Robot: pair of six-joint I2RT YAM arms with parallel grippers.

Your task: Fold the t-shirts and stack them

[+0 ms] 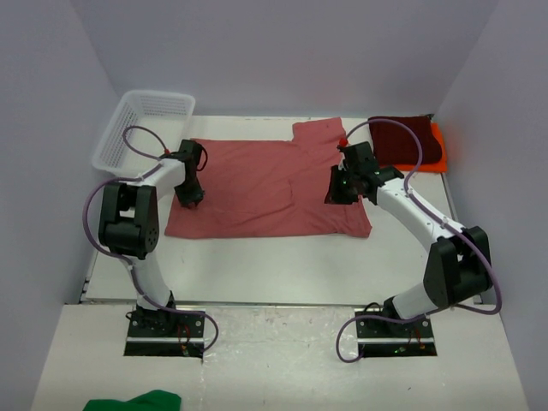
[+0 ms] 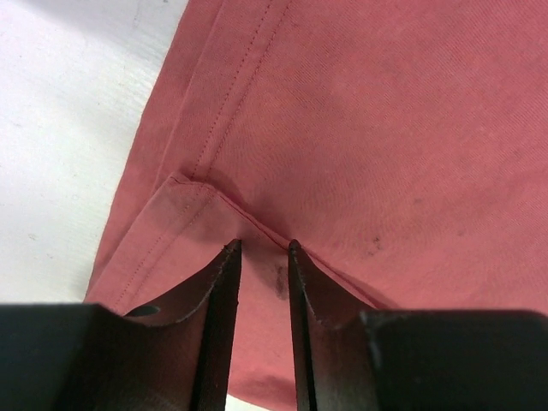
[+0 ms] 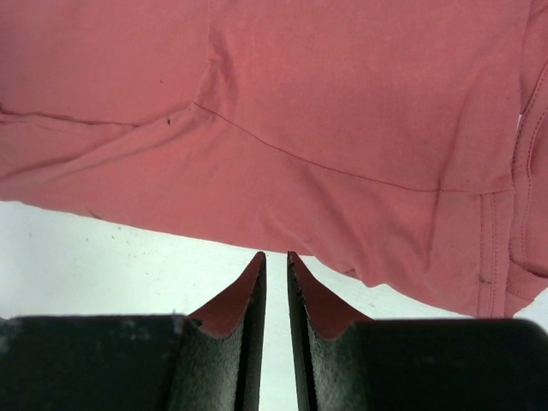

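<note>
A coral-red t-shirt [image 1: 248, 184] lies spread across the middle of the table, its near part folded back over itself. In the left wrist view the folded edge of the red t-shirt [image 2: 197, 235] runs beneath my left gripper, whose fingertips are a small gap apart at the cloth. Whether cloth lies between them is unclear. My right gripper is shut above the shirt's near edge, with nothing showing between its fingers. Folded dark red and orange shirts [image 1: 401, 142] are stacked at the back right.
An empty white basket [image 1: 128, 107] stands at the back left, close to my left arm. Bare table [image 1: 248, 272] lies free in front of the shirt. A green cloth [image 1: 135, 402] is on the floor at the bottom left.
</note>
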